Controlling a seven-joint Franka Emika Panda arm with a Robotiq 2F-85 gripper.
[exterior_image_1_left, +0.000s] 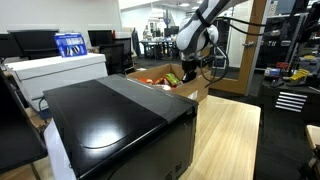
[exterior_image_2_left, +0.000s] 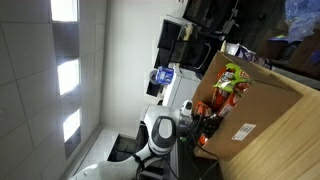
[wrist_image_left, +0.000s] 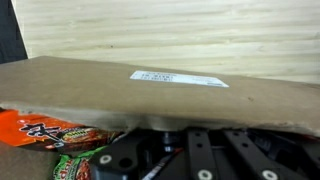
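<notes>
An open cardboard box holds several brightly wrapped snack packets, seen beyond the black cabinet in exterior view 1. My gripper is down at the box's rim and looks shut. In the wrist view, the brown box edge with a white label crosses just in front of the gripper and hides its fingertips. An orange-red packet and a green packet lie at the lower left. Nothing shows held. In exterior view 2, red and green packets are visible inside the box.
A bare light wood tabletop extends in front of the box. The large black cabinet stands at its left. Behind that are a white case and a blue-and-white box.
</notes>
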